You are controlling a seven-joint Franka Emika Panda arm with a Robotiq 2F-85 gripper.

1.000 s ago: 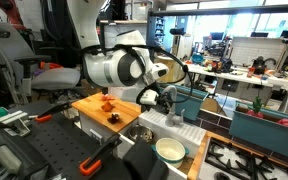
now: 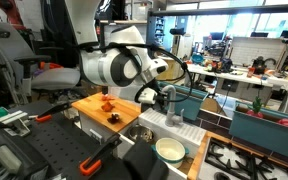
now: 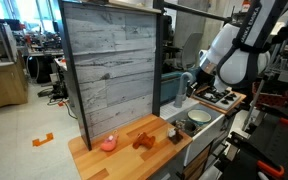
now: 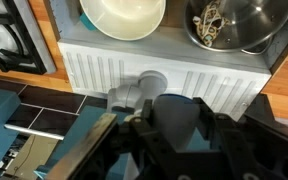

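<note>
In the wrist view my gripper is shut on a smooth, rounded dark blue object (image 4: 177,112). Its lower part is hidden by the dark fingers. Just beyond it, a white faucet (image 4: 152,80) rises at the edge of the white sink (image 4: 89,70). Exterior view 1 has my gripper (image 2: 165,98) low behind the sink, near the faucet, too small there to make out what it holds. A cream bowl (image 4: 124,12) and a steel pot (image 4: 229,22) with something light brown inside sit in the sink.
A stove (image 2: 229,160) with black grates lies right of the sink in exterior view 1. Behind runs a blue-green ledge (image 2: 259,130) with small plants. Orange and brown toy items (image 2: 108,103) rest on the wooden counter (image 3: 104,165) to the left.
In exterior view 1 the white arm has shifted slightly to the left and its body looks a little larger. The bowl and the counter items have stayed in place.
</note>
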